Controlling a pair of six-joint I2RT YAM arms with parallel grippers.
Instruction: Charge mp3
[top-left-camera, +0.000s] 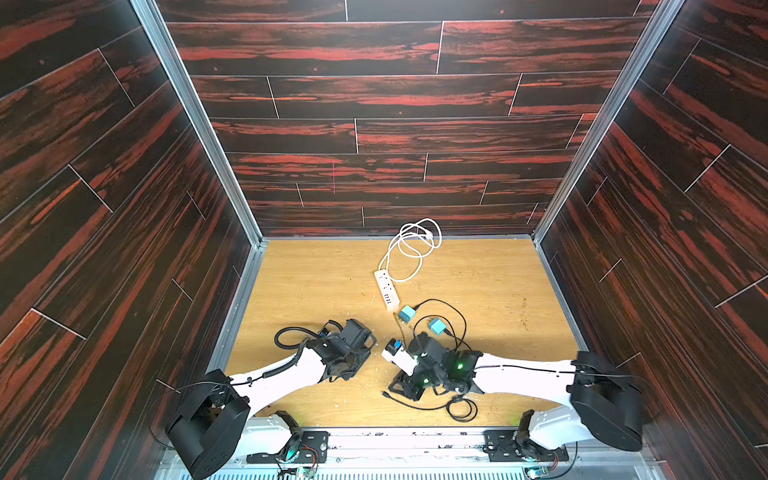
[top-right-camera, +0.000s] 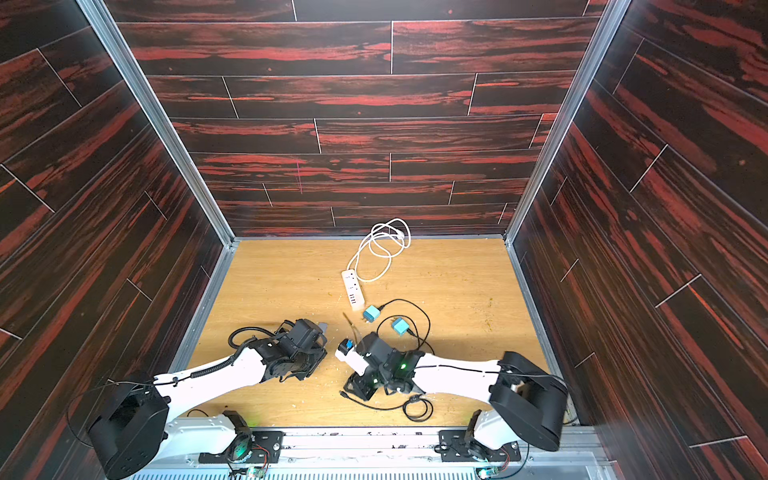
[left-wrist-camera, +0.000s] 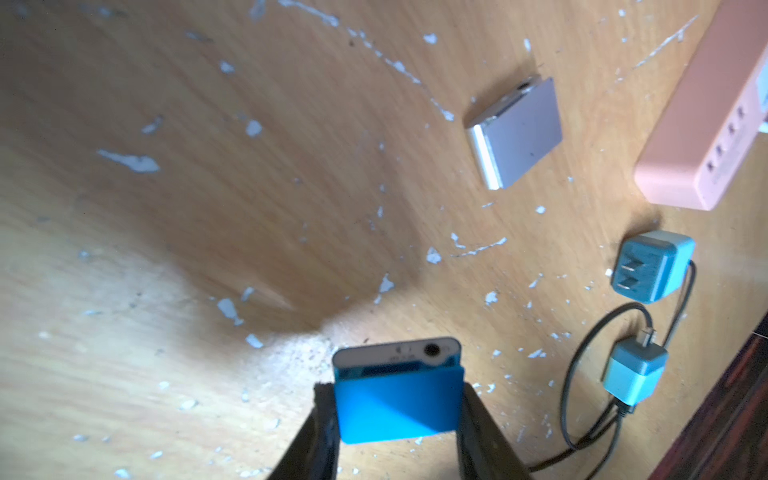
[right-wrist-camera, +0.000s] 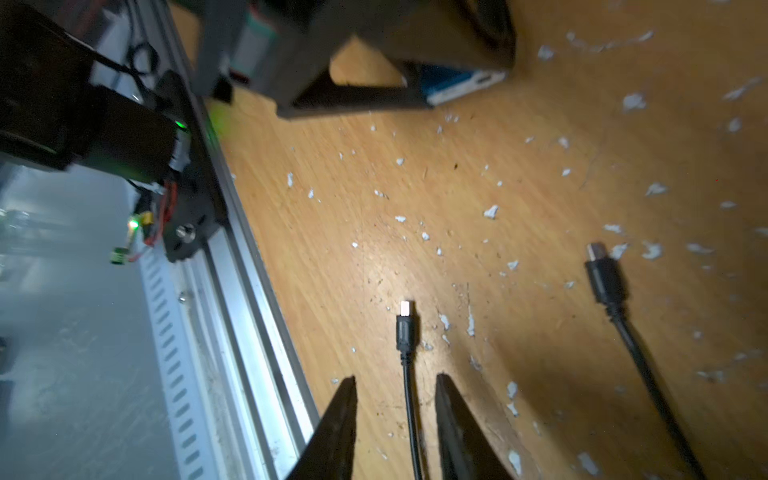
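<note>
A blue mp3 player (left-wrist-camera: 400, 408) is gripped between the fingers of my left gripper, its light end with a round jack hole facing outward. In the right wrist view, my right gripper stands open. A black cable plug with a metal tip (right-wrist-camera: 406, 328) shows just beyond its fingers, its cable running down through the gap in the picture; nothing is clamped. Another black plug (right-wrist-camera: 605, 276) lies to the right on the table. The left gripper with the blue player edge (right-wrist-camera: 464, 84) appears at the top of that view.
A silver square player (left-wrist-camera: 520, 134) lies on the table. Beyond it are the power strip (top-left-camera: 387, 289) with its white cord (top-left-camera: 416, 240), and two blue chargers (top-left-camera: 407, 313) with black cables. Free table lies at the back left and right.
</note>
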